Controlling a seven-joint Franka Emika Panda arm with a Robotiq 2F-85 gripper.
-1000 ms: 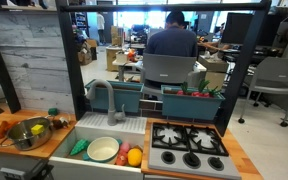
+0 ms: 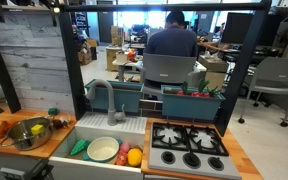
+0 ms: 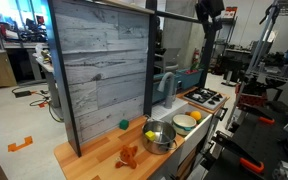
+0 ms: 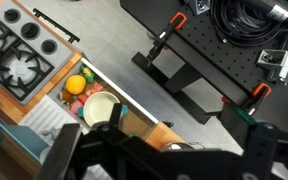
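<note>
High above the counter hangs my gripper, its two dark fingers [image 4: 107, 142] spread wide apart with nothing visible between them. In exterior view 2 the arm's gripper end [image 3: 208, 28] is near the top, well clear of everything below. A metal pot [image 2: 27, 142] with a yellow item [image 2: 37, 129] inside stands on the wooden counter left of the sink. Inside the sink [image 2: 74, 138] lie a cream bowl [image 2: 103, 149], a green item [image 2: 80, 147], an orange-yellow round item [image 2: 135, 157] and red items.
A stove [image 2: 191, 148] sits right of the sink, and a faucet [image 2: 105, 95] rises behind it. Teal bins [image 2: 191, 107] line the back. Dark posts [image 2: 69, 60] and a top bar frame the counter. An orange item [image 3: 128, 155] lies near the pot.
Dark parts of the arm have come into the upper left of exterior view 1. The objects on the counter and in the sink look unmoved.
</note>
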